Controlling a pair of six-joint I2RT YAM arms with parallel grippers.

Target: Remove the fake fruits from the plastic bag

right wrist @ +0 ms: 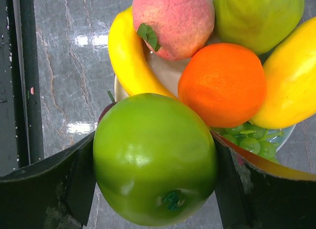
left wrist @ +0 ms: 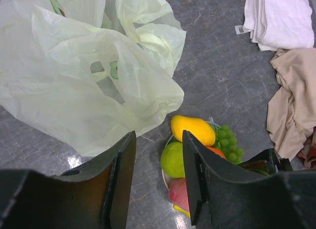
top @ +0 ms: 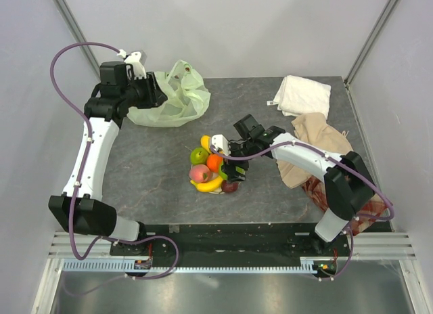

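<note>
The pale plastic bag [top: 177,97] lies crumpled at the back left, with my open left gripper above its near side. My right gripper [top: 234,170] is over the plate of fruit. Between its fingers is a green apple [right wrist: 154,160]; the view cannot show how firmly it is held. On the plate are an orange [right wrist: 221,85], a peach [right wrist: 173,21], a banana [right wrist: 129,56], a pear [right wrist: 258,21], a yellow mango [right wrist: 291,76], grapes [right wrist: 252,145] and a dark red fruit [top: 230,187].
A white towel [top: 303,94] lies at the back right. Beige cloth [top: 318,135] and a checked cloth [top: 369,212] lie along the right side. The table is clear left of the plate and between bag and towel.
</note>
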